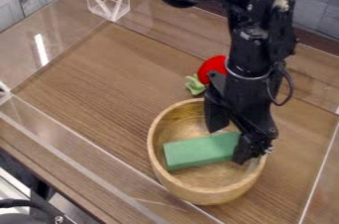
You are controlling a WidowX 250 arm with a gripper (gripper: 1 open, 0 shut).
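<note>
A wooden bowl (179, 178) sits in the lower middle with a flat green block (196, 152) inside it. My black gripper (235, 134) hangs over the bowl's right half, its fingertips down near the block's right end. Whether anything is between the fingers cannot be made out. Behind the wrist, a red round object (212, 69) and a small light green piece (193, 84) are partly hidden.
A clear plastic stand (109, 0) stands at the back left of the wooden table (93, 89). The table's left half is largely clear. A pale wall runs along the back.
</note>
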